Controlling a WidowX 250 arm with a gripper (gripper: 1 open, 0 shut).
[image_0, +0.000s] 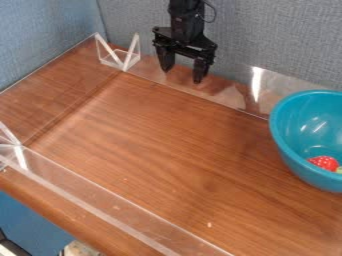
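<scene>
My black gripper (183, 60) hangs at the top centre of the camera view, over the back edge of the wooden surface, its two fingers apart and open with nothing between them. On the right, partly cut off by the frame, sits a turquoise bowl (301, 120) with a red spotted object (322, 162) and a bit of something pale green inside.
The wooden surface (154, 150) is bare across its middle and left. Clear plastic walls (107, 200) edge it at front and back, with angular clear corner pieces at left. Grey padded walls (267, 35) stand behind.
</scene>
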